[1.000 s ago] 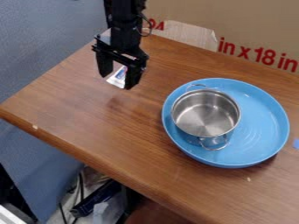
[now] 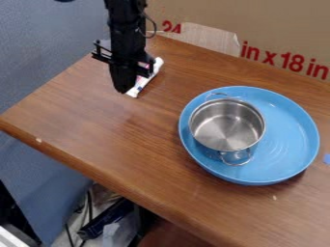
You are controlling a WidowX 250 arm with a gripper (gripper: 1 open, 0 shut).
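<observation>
My black gripper [image 2: 123, 77] is at the upper left of the wooden table [image 2: 103, 125], low over a white, narrow object [image 2: 145, 79] that lies there beside and partly behind it. The fingers are dark and overlap, so I cannot tell whether they are open or shut, or whether they hold the white object.
A light blue plate [image 2: 287, 145] on the right carries a steel pot [image 2: 227, 125]. A cardboard box [image 2: 277, 29] stands behind the table. The middle and near left of the table are clear; its left edge drops to bags and cables below.
My gripper has moved left. More of the white object now shows to the right of the gripper.
</observation>
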